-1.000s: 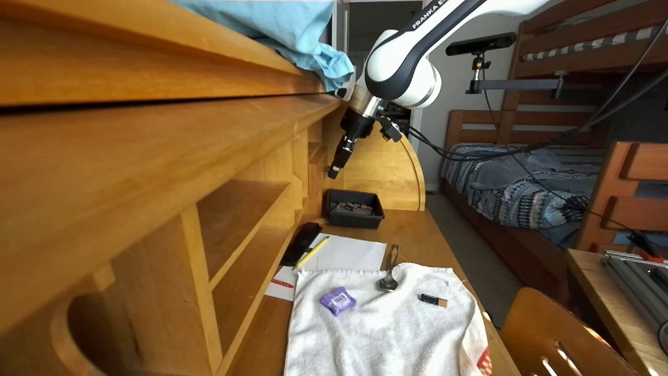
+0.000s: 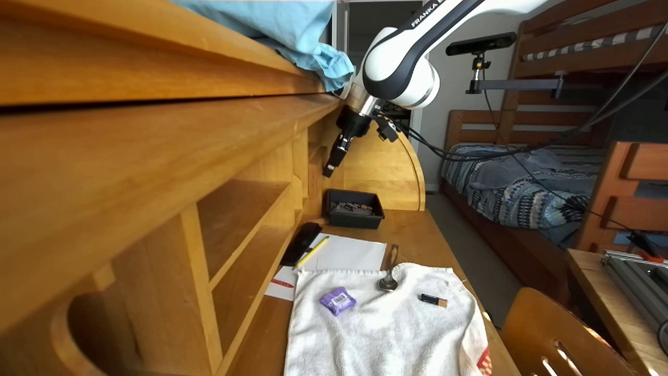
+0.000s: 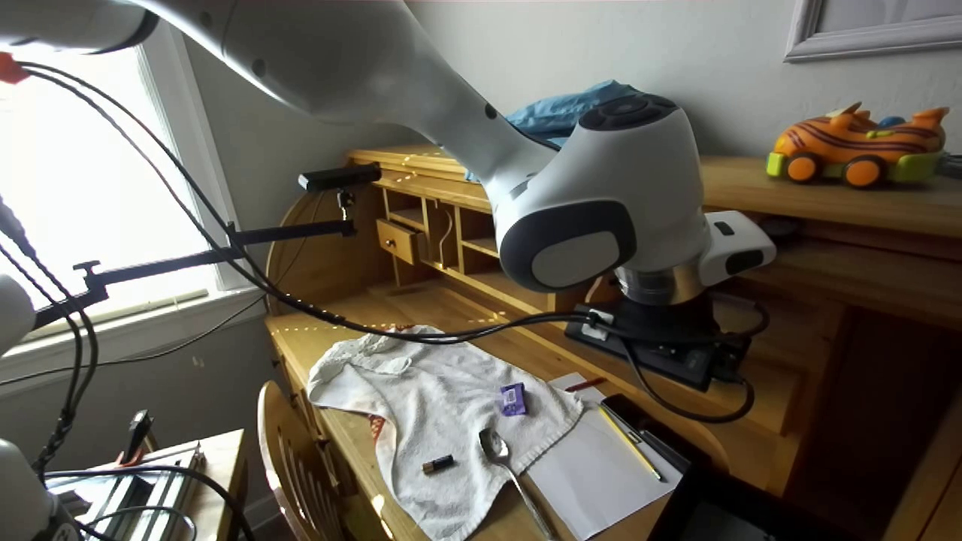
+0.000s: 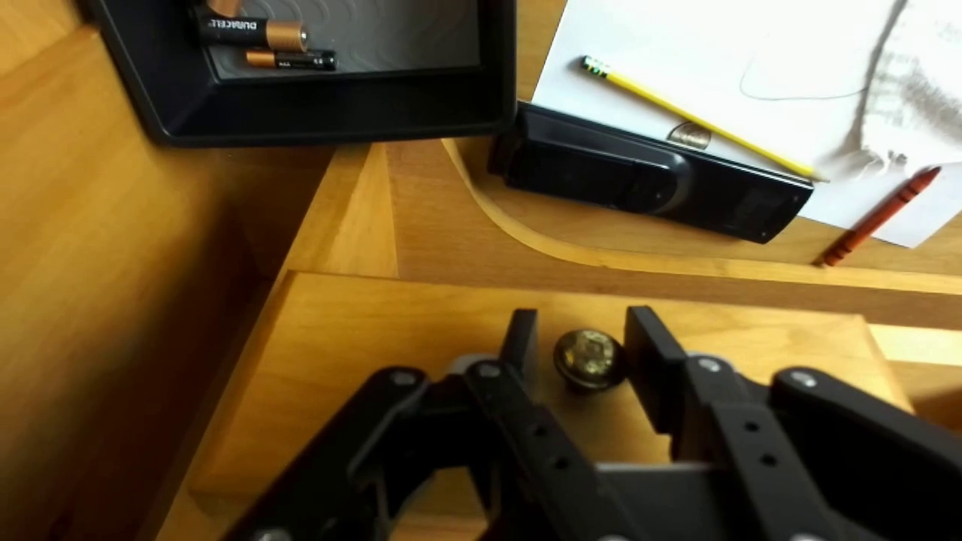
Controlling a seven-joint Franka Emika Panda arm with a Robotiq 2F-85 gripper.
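Observation:
In the wrist view a round brass knob point(image 4: 588, 358) stands out from the wooden drawer front point(image 4: 379, 333). The fingers of my gripper are part open on either side of it. A gap shows between the knob and the left finger; the right finger point(image 4: 651, 365) is very close to it, and I cannot tell whether they touch. From exterior view 1, the gripper point(image 2: 332, 164) points down at the drawer front point(image 2: 317, 172), above the desk. My robot arm's body hides the fingers in exterior view 2.
Below the gripper sits a black tray point(image 2: 354, 219) with batteries. A black stapler-like object point(image 4: 649, 176), a yellow pencil point(image 4: 703, 117) and a red crayon point(image 4: 881, 215) lie nearby. On the white towel point(image 2: 376, 338) rest a purple packet point(image 2: 338, 301), a spoon point(image 2: 388, 283) and a battery point(image 2: 433, 300).
The gripper has shifted slightly left, closer to the drawer front. Its fingertips now sit on either side of the knob, which showed beside them a second ago. The objects on the desk have stayed put.

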